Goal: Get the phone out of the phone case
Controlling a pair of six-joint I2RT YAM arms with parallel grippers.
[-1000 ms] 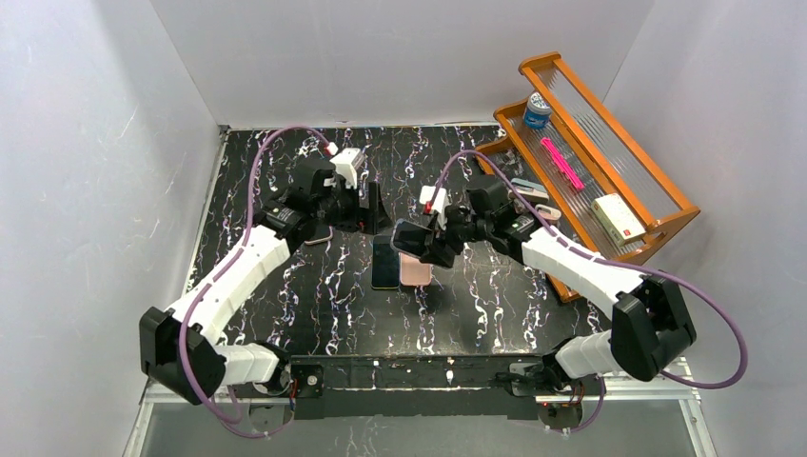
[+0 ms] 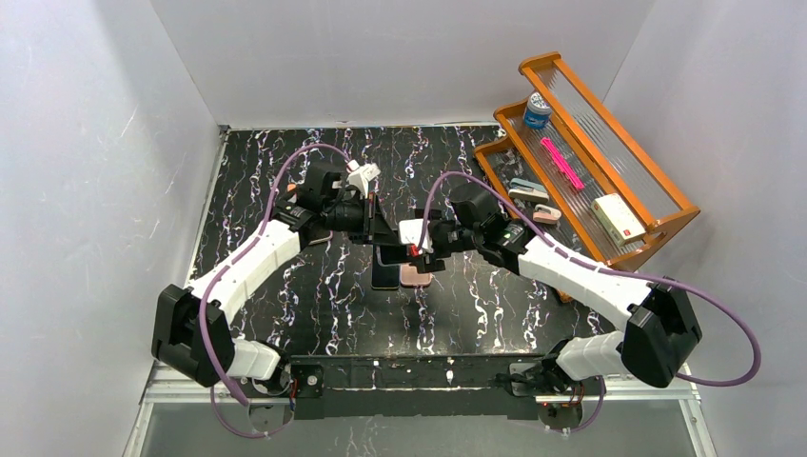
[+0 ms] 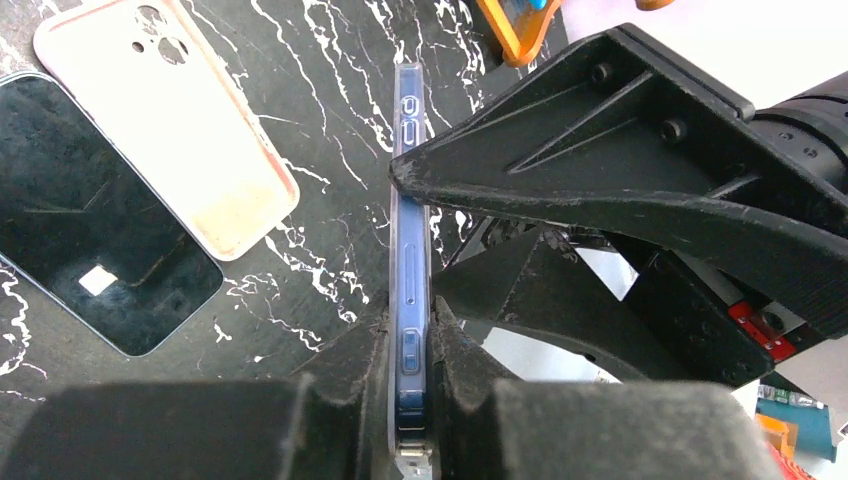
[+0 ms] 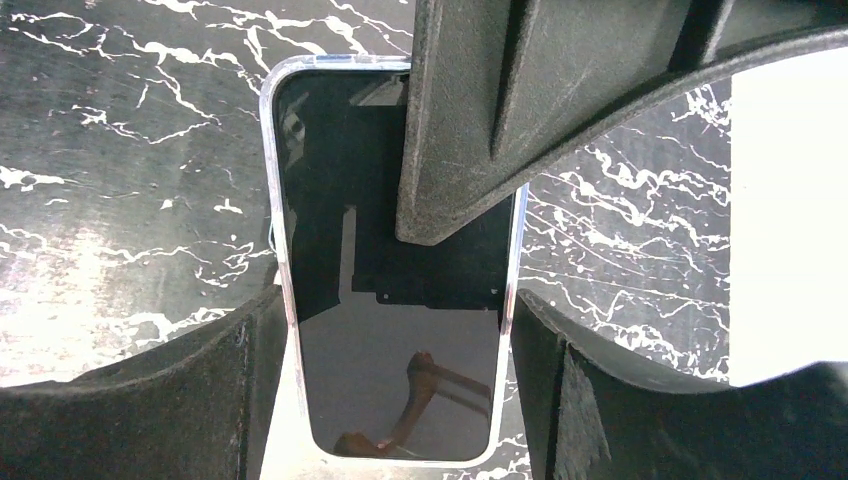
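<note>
A dark phone (image 4: 400,340) sits in a clear case (image 4: 273,150), its rim showing all round in the right wrist view. Edge-on in the left wrist view, the cased phone (image 3: 409,265) hangs above the table. My left gripper is shut on it, one finger (image 4: 455,130) across the screen and the other hidden behind. From the sides, my right gripper has a finger at each long edge; whether they press on it I cannot tell. In the top view the left gripper (image 2: 383,233) and right gripper (image 2: 421,255) meet over the table's middle.
Below lie a second black phone (image 2: 385,277) and a peach case (image 2: 415,276), side by side. A wooden shelf rack (image 2: 609,162) with several items stands on the right. The front of the table is clear.
My left gripper has moved right and down until it reached the cased phone. The right gripper has shifted left, turning the phone so that its screen is less visible from above.
</note>
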